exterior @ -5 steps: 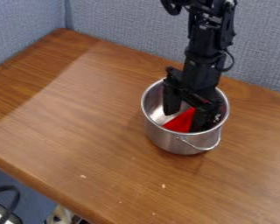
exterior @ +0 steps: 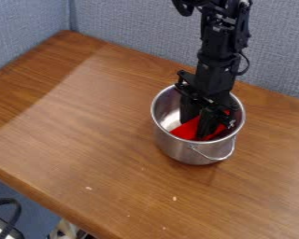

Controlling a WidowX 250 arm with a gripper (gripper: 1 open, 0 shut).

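A steel pot [exterior: 175, 143] with a wire handle stands on the wooden table [exterior: 78, 140], right of centre. Red material [exterior: 187, 131] lies inside it. My black gripper [exterior: 208, 117] reaches down from above into the pot, over and beside the red material. Its fingertips are mostly hidden in the pot, and I cannot tell what is between them.
The table is clear to the left and in front of the pot. Grey padded walls rise behind it and at the left. A black cable [exterior: 7, 201] hangs beyond the near left edge.
My gripper has shifted slightly inside the pot, and the visible patch of red material around it has changed shape. The pot stays in place.
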